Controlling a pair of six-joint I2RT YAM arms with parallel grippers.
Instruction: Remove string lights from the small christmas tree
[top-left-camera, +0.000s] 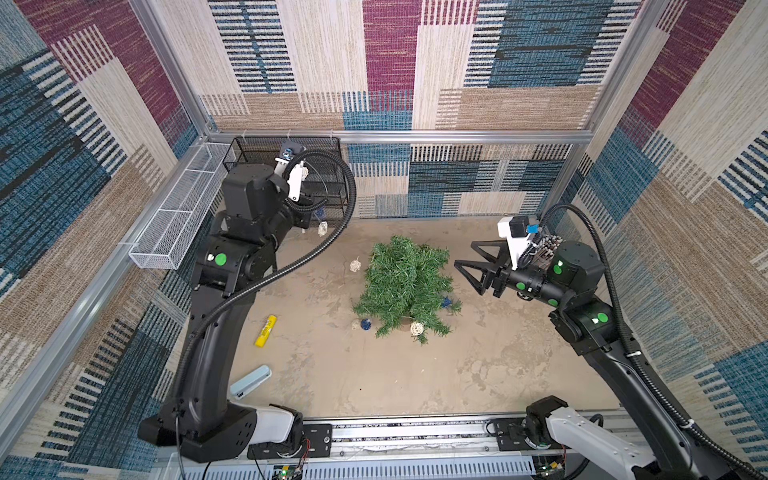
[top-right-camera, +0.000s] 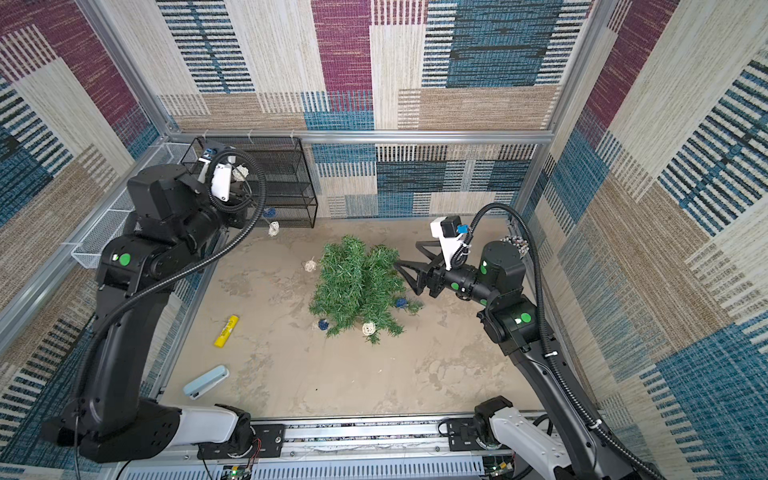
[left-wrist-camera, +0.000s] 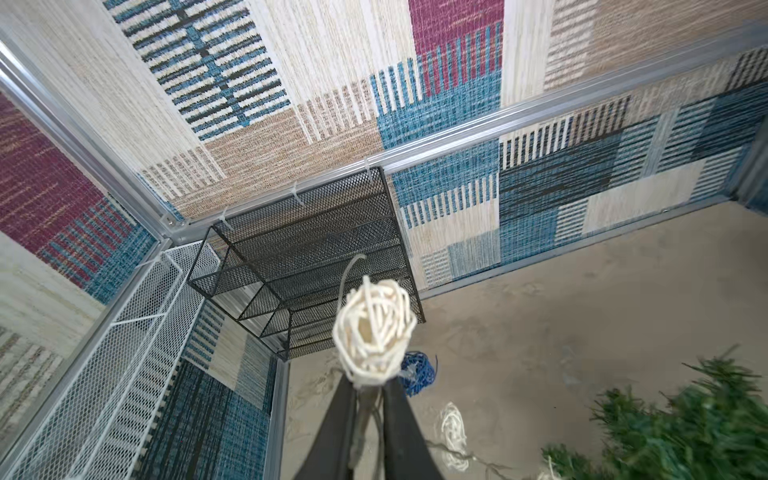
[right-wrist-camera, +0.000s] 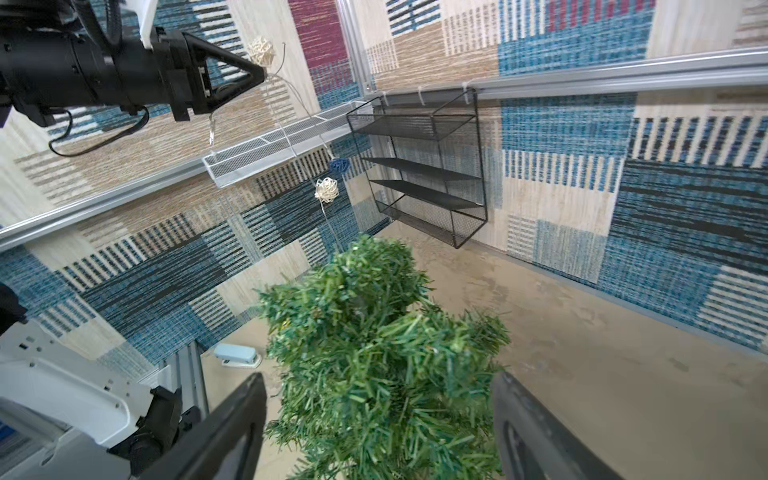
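The small tree (top-left-camera: 404, 284) stands mid-table with ball lights still on it, including a white ball (top-left-camera: 416, 328) and blue ball (top-left-camera: 365, 324) at its base. My left gripper is raised at the back left, shut on the string lights, a white ball (left-wrist-camera: 373, 328) at its fingertips. More balls (right-wrist-camera: 326, 189) hang on the wire down toward the tree. My right gripper hangs at the tree's right, open, its fingers either side of the tree in the wrist view, nothing held.
A black wire shelf (right-wrist-camera: 424, 168) and white mesh basket (top-left-camera: 176, 208) hang at the back left. A yellow object (top-left-camera: 265, 330) and pale blue object (top-left-camera: 250, 381) lie on the left of the table.
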